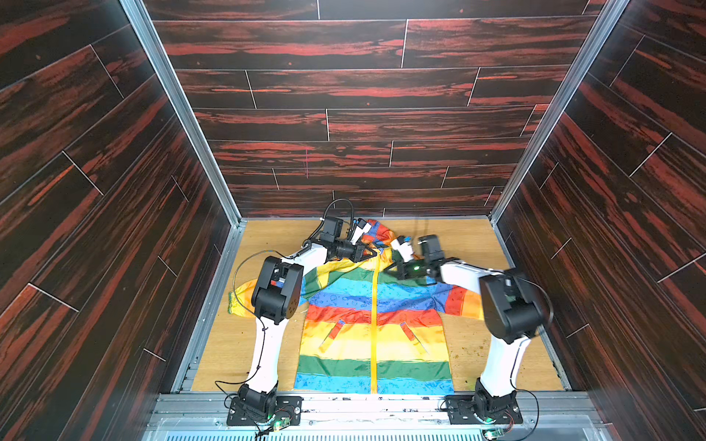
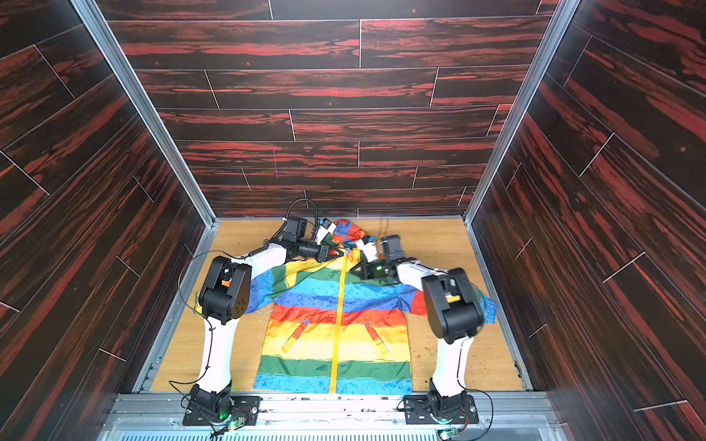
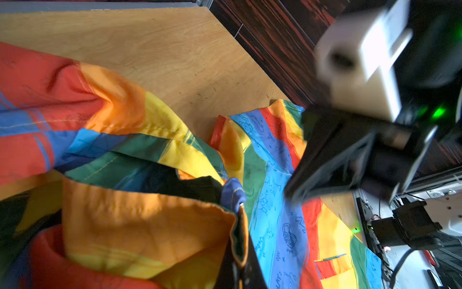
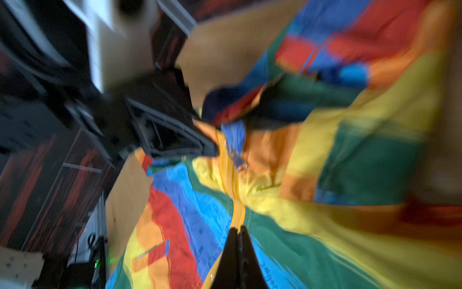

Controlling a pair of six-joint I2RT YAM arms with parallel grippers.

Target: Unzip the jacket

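The rainbow-striped jacket [image 1: 338,336] lies spread out, with an orange-yellow zipper strip [image 1: 374,323] running down its middle. In the left wrist view my left gripper is shut on the collar edge [image 3: 239,243], beside a blue fabric tab [image 3: 234,192]. My right gripper is shut with nothing between its fingers. The blue tab [image 4: 234,135] and a small dangling piece [image 4: 240,162] below it, perhaps the zipper pull, are outside and above its fingertips. Blur hides finer detail in the right wrist view.
The hood [image 1: 378,233] lies bunched behind the grippers, and the sleeves spread to both sides. Bare wooden table [image 1: 478,352] shows around the jacket. The two grippers are close together at the collar.
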